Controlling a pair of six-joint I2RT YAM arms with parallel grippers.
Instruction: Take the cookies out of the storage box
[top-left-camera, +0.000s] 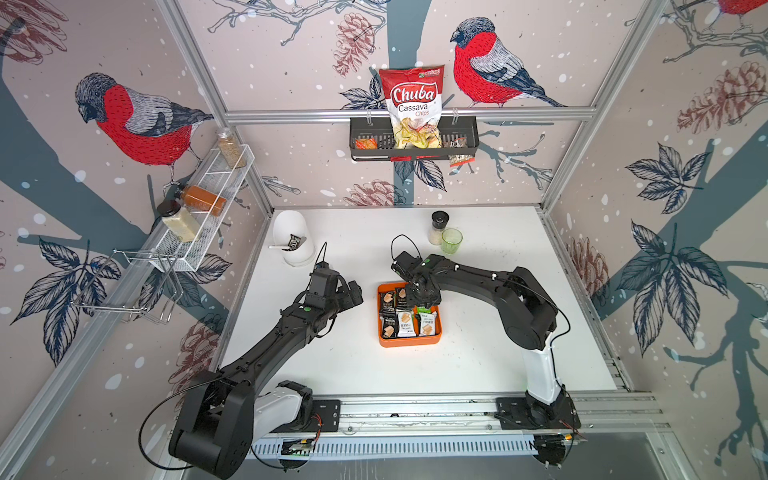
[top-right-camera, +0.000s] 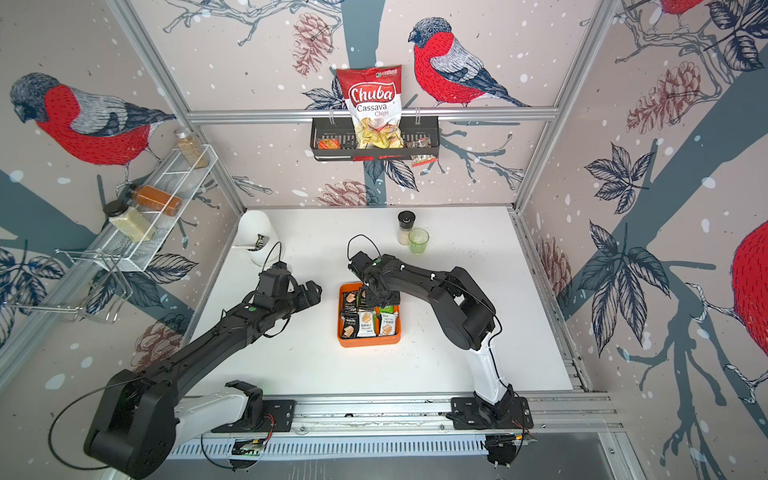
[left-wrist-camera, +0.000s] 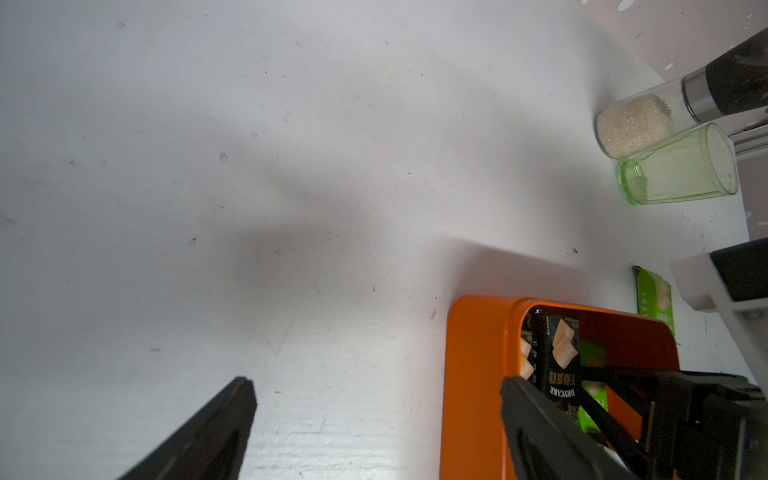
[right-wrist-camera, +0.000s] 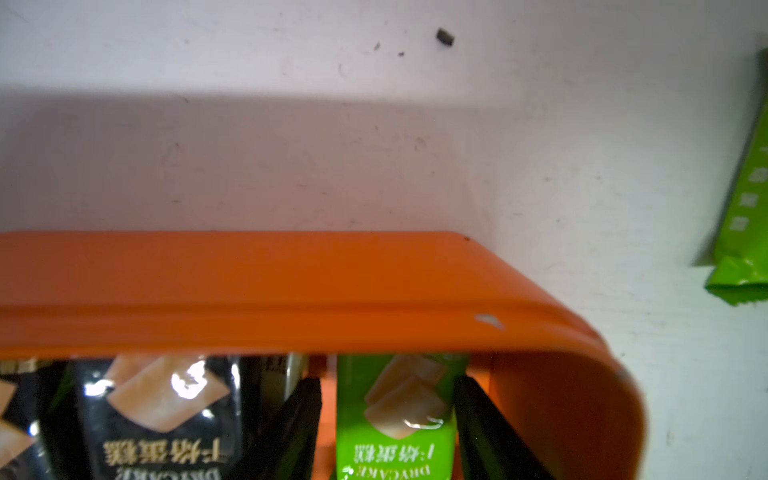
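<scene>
The orange storage box (top-left-camera: 409, 341) stands on the table, holding several black, white and green cookie packets. In the right wrist view a green packet (right-wrist-camera: 392, 456) stands upright inside the box's corner. My right gripper reaches down around it, one finger on each side. A narrow gap shows at the left finger (right-wrist-camera: 300, 436), while the right finger (right-wrist-camera: 480, 436) meets or overlaps the packet's edge. Beside the green one is a black packet (right-wrist-camera: 164, 432). My left gripper is open and empty, over the table left of the box.
Another green packet (right-wrist-camera: 744, 224) lies on the table outside the box. Behind are a green glass (top-left-camera: 451, 240) and a black-capped jar (top-left-camera: 438, 228). A white container (top-left-camera: 289, 228) stands at the back left. Table room is free on the box's right.
</scene>
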